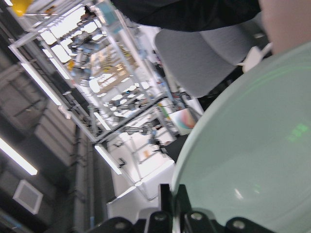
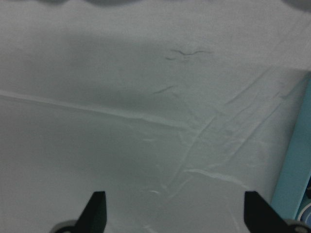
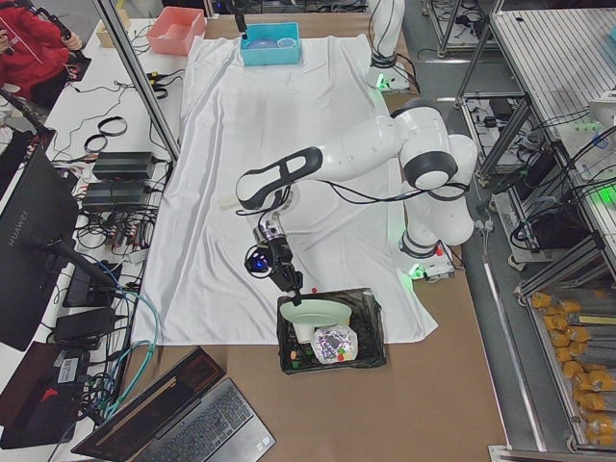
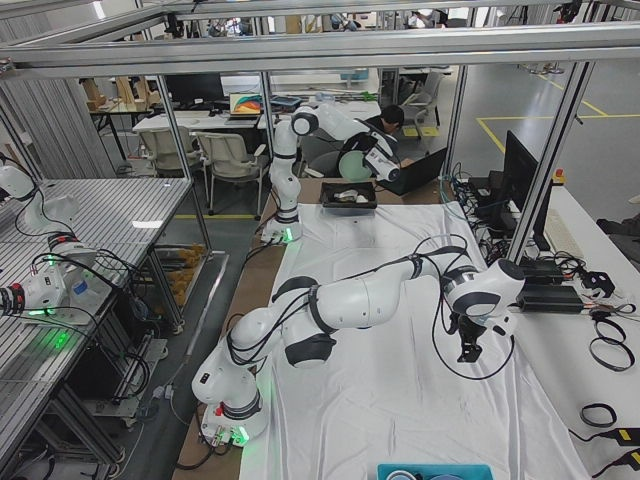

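Observation:
A pale green oval plate or bowl (image 3: pixel 316 312) is held tilted over a black-lined container (image 3: pixel 362 348) in the camera left view. My left gripper is shut on its rim; the plate (image 1: pixel 248 136) fills the right of the left wrist view. In the camera right view the plate (image 4: pixel 352 165) stands raised above the container. My right gripper is open over white cloth, with nothing between its fingers, beside the edge of a blue bin (image 2: pixel 295 160).
The black container holds a white item and a speckled pack (image 3: pixel 336 346). A laptop (image 3: pixel 192 423) lies at the near left, a monitor (image 3: pixel 29 250) at the left. The middle of the white cloth (image 4: pixel 390 390) is largely clear beneath the arms.

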